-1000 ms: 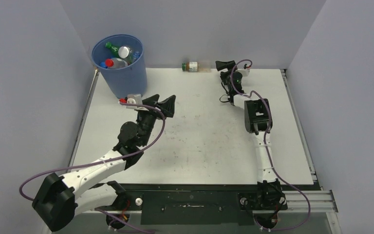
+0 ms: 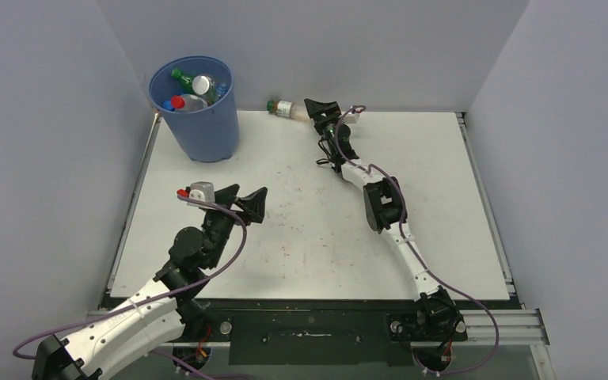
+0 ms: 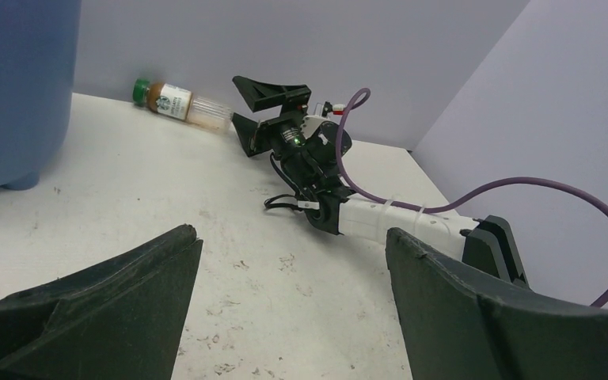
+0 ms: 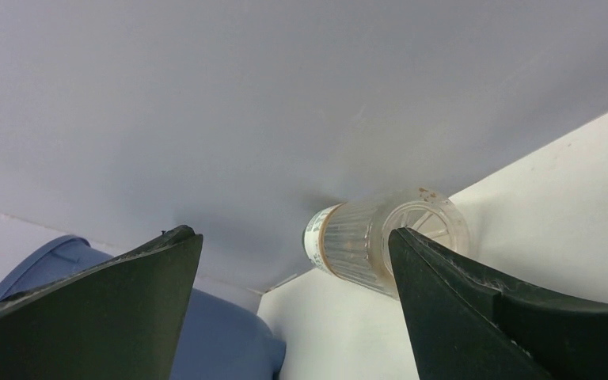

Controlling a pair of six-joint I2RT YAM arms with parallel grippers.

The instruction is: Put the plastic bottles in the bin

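Observation:
A clear plastic bottle with green cap and white label (image 2: pixel 283 109) lies on its side along the back wall. My right gripper (image 2: pixel 317 111) is just right of it; in the right wrist view its open fingers are at the bottle's base (image 4: pixel 360 237). My left gripper (image 2: pixel 245 202) is over the front-left of the table, open with nothing between its fingers, pointing toward the bottle and right arm. The blue bin (image 2: pixel 206 138) stands at the back left, holding several bottles.
The white table (image 2: pixel 309 237) is bare in the middle and front. Walls enclose it at back and both sides (image 2: pixel 570 190).
The right gripper has moved leftward along the back, and the bottle has shifted left and tilted with it. The left arm has drawn back toward the front left.

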